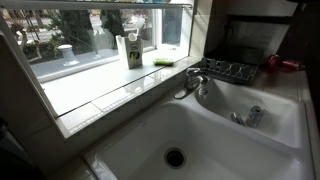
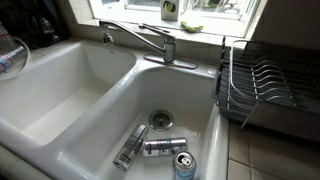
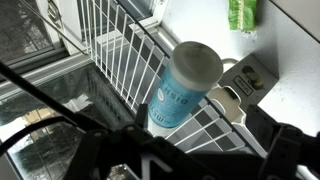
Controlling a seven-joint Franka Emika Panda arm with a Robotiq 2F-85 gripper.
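Note:
In the wrist view, my gripper is open, its dark fingers spread apart at the lower edge. A blue cylindrical container with a grey round top appears beyond them, roughly in line with the gap and not held. White wire bars run beside the container. A box with a cut-out handle and a green packet are to its right. Neither exterior view clearly shows the gripper. In exterior view 2, a standing can and two lying cans, one nearer the drain, are in the right basin.
The double sink's left basin is empty in exterior view 1. A faucet rises behind the divider. The dish rack stands right of the sink. On the window sill are a carton and a green item.

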